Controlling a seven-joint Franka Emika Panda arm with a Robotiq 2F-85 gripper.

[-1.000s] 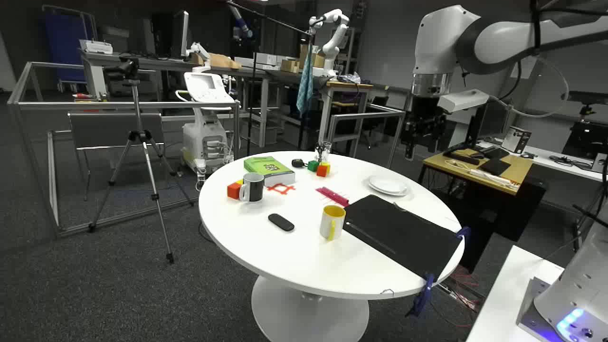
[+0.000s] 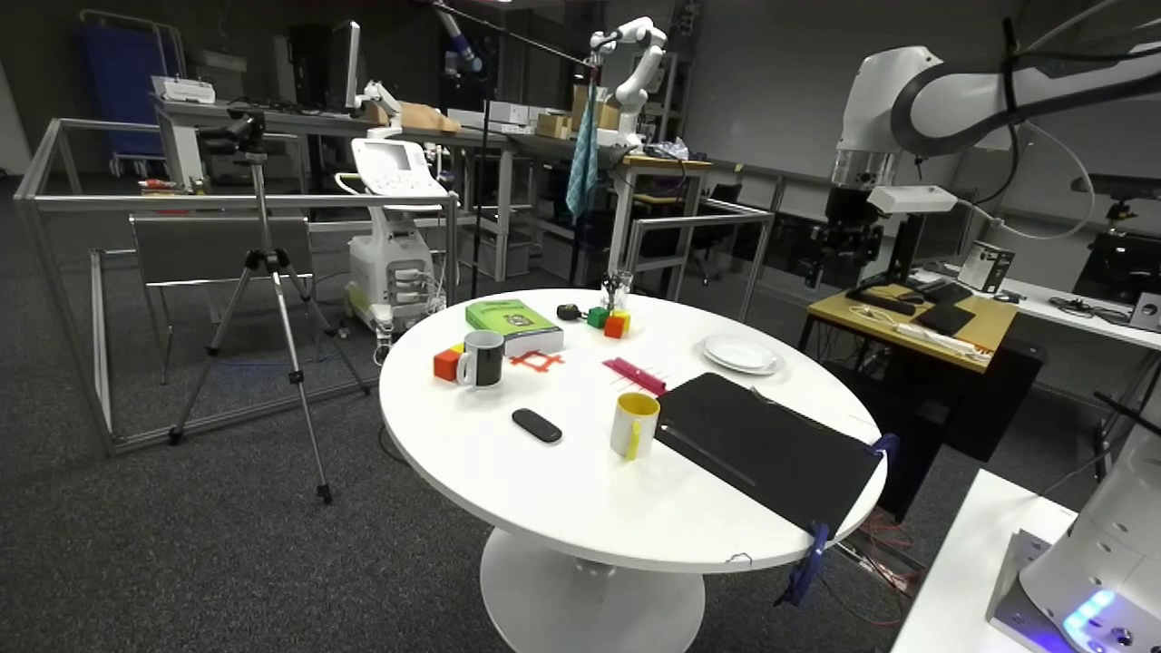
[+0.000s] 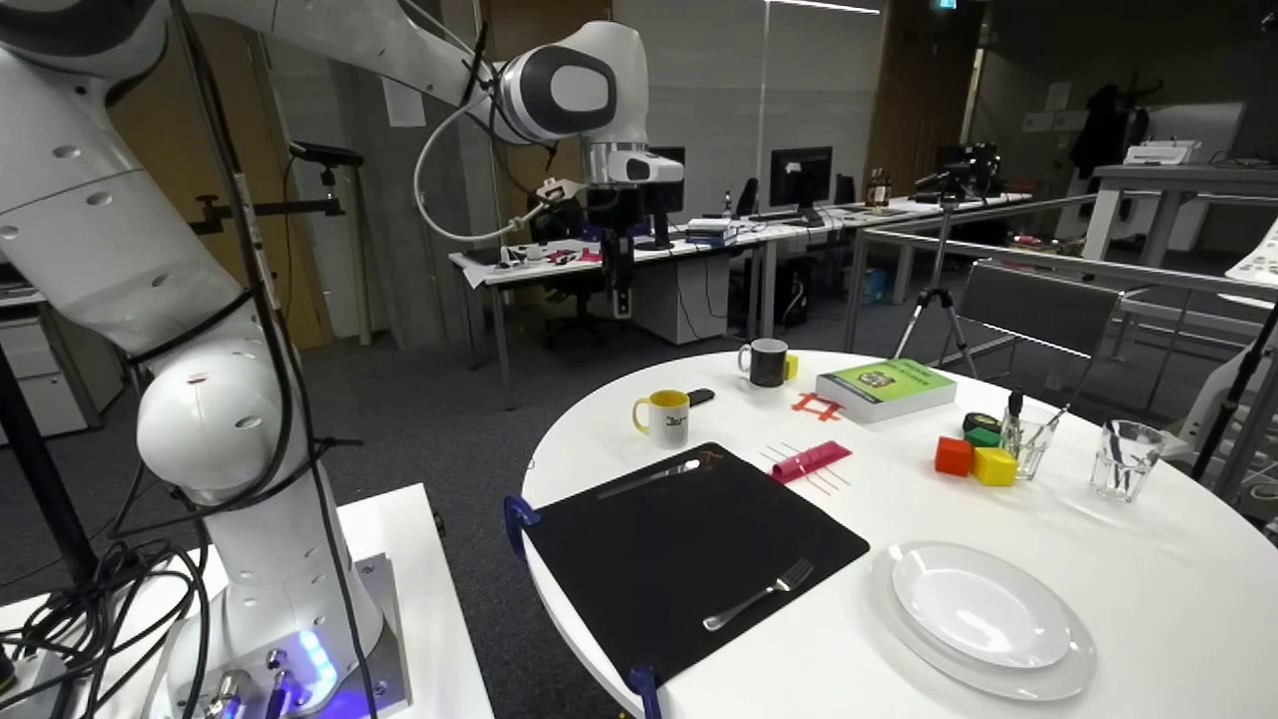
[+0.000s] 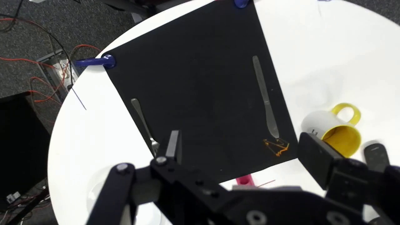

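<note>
High above the table hangs my gripper, its two fingers [image 4: 317, 160] wide apart with only air between them. Exterior view 2 shows the gripper [image 3: 619, 288] well over the tabletop, touching nothing. Below it lies a black mat [image 3: 683, 539] with a knife [image 4: 263, 93] along one side and a fork [image 4: 144, 122] along the other. A white mug with yellow inside [image 3: 664, 417] stands upright beside the mat. Stacked white plates [image 3: 982, 605] sit on the mat's fork side; in the wrist view the gripper partly covers them.
Blue clamps [image 4: 108, 61] grip the mat at the table edge. Farther off are a dark mug [image 3: 764, 363], a green book [image 3: 887, 385], coloured blocks [image 3: 954, 456] and glasses [image 3: 1123, 461]. A dark remote [image 2: 536, 424] lies near the yellow-handled mug. Bare white tabletop [image 2: 566, 490] shows at the front.
In exterior view 1 the arm and gripper have shifted to the right. Everything on the table looks the same.
</note>
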